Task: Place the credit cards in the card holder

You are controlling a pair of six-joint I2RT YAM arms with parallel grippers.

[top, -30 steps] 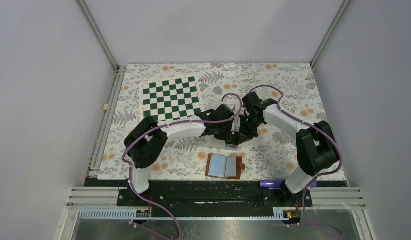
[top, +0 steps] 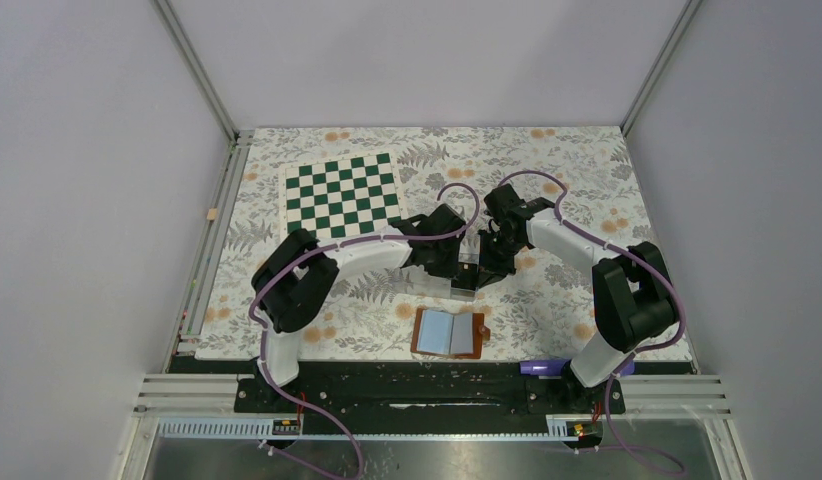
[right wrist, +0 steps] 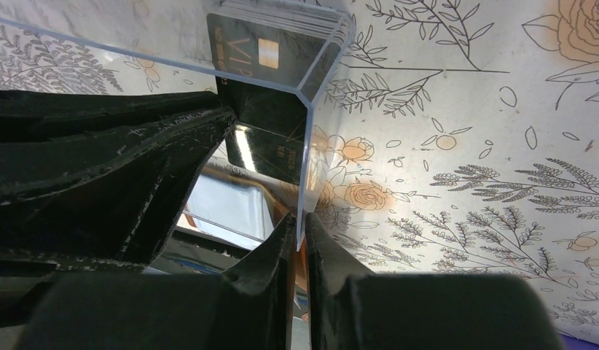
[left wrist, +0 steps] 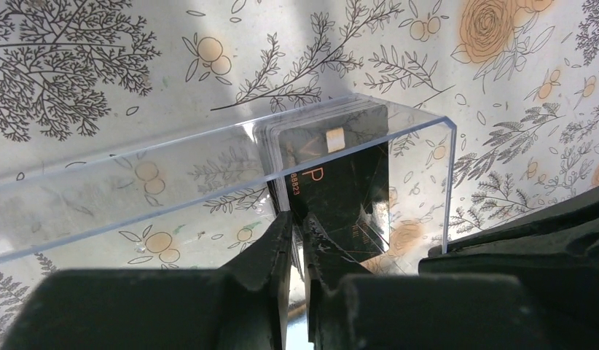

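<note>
A clear acrylic holder (left wrist: 136, 179) lies mid-table, a stack of dark credit cards (left wrist: 340, 200) lying flat inside toward its right end, as the left wrist view shows. My left gripper is shut at the left edge of the stack; whether anything thin is between its fingertips is hard to tell. My right gripper is shut on the holder's right end wall, with the cards (right wrist: 260, 131) just left of it. In the top view both grippers hide much of the holder.
A brown card wallet (top: 447, 332) with pale sleeves lies open at the front. A checkered board (top: 337, 190) sits back left, a purple object (top: 537, 367) at the front right edge. The back right of the table is clear.
My left arm has shifted slightly back and to the left over the holder since a second ago. The right arm has stayed in place.
</note>
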